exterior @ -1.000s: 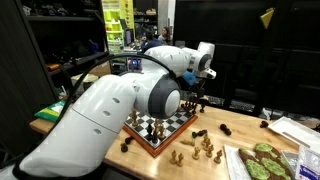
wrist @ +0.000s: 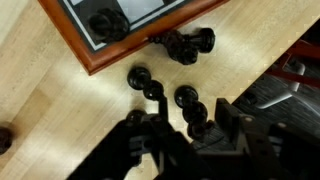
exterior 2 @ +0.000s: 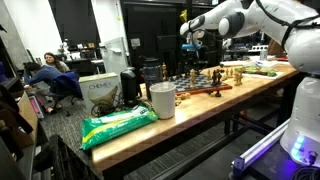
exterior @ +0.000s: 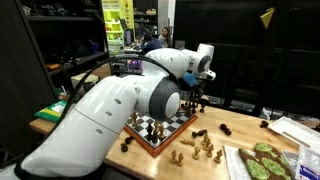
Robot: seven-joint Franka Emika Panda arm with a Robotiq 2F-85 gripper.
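Note:
In the wrist view, my gripper reaches in from the bottom edge with its dark fingers apart. A black chess piece shows between the fingertips, with what looks like a gap on each side; contact is hard to judge. Another black piece stands just left of it, and a third black piece lies by the border of the chessboard. From the first exterior view, the gripper is low at the far side of the chessboard, its fingertips indistinct.
Several light wooden pieces stand on the table right of the board. Farther right are a tray with green-and-brown patches and a white tray. The table's edge is near the gripper in the wrist view.

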